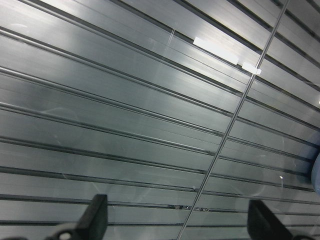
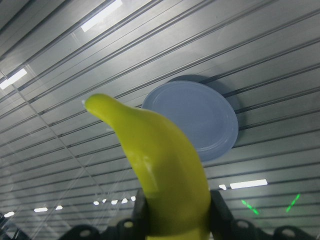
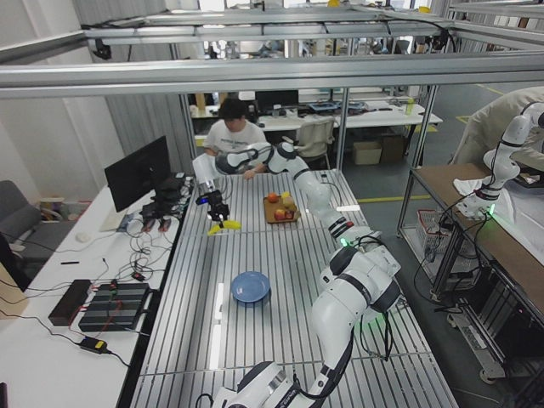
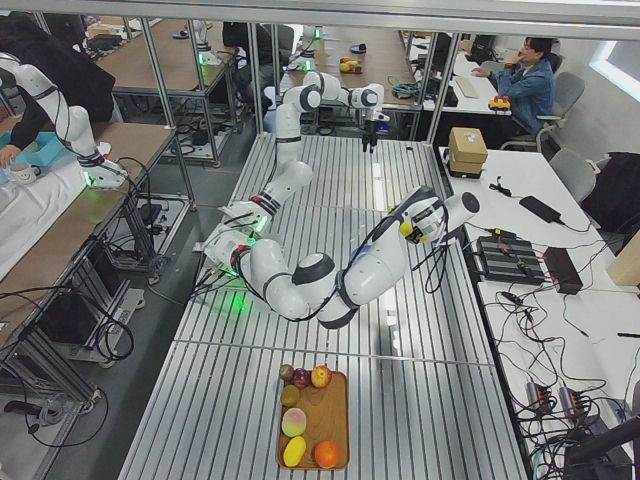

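My right gripper (image 3: pixel 219 219) is shut on a yellow banana (image 2: pixel 165 170), held above the slatted table (image 3: pixel 204 331) on its far left side in the camera left view. A blue plate (image 3: pixel 251 286) lies flat toward the middle; in the right wrist view it is partly behind the banana. A wooden tray (image 3: pixel 280 217) (image 4: pixel 320 400) with mixed fruit sits at the table's end. My left gripper is open, with only table between its fingers in the left wrist view.
The arms reach across the table from the side. Desks with cables, electronics and a monitor (image 3: pixel 136 178) run alongside. A person sits beyond the tray's end. Much of the slatted surface around the plate is clear.
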